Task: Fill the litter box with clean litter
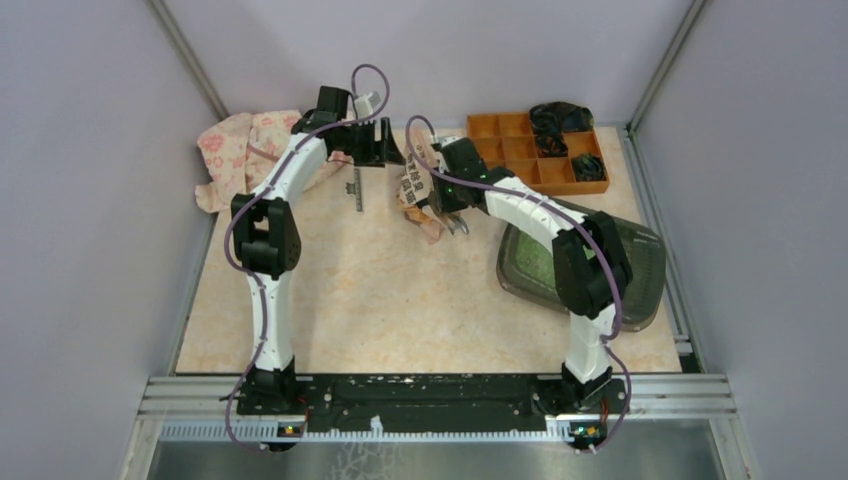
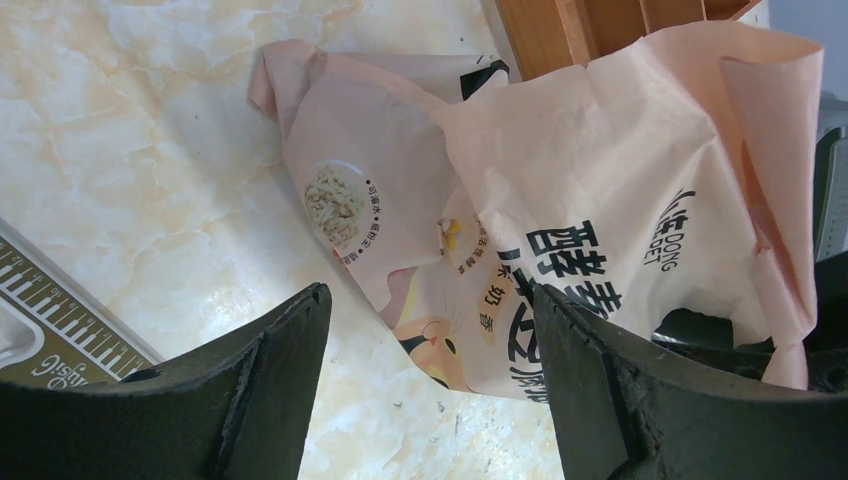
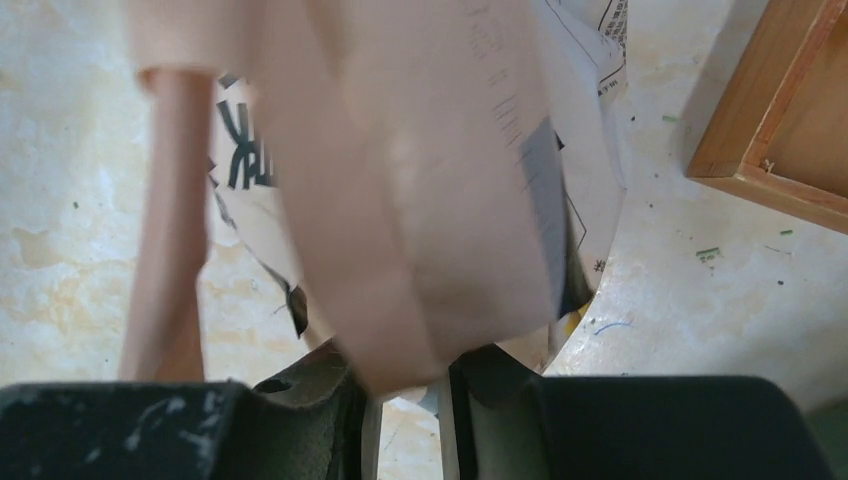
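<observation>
A crumpled paper bag [image 1: 417, 172] with printed lettering stands at the back middle. My left gripper hangs just left of it, open, with the bag [image 2: 600, 180] filling much of its wrist view. My right gripper is at the bag's right side, its fingertips partly hidden by the paper [image 3: 400, 200]; whether anything is between them I cannot tell. The green litter box [image 1: 530, 270] lies at the right, partly under my right arm; what it holds is unclear from above.
A wooden compartment box [image 1: 530, 175] with dark bundles is at the back right. A pink patterned cloth [image 1: 230, 170] lies at the back left, and a metal ruler-like piece [image 1: 358, 195] beside the bag. The front middle of the table is clear.
</observation>
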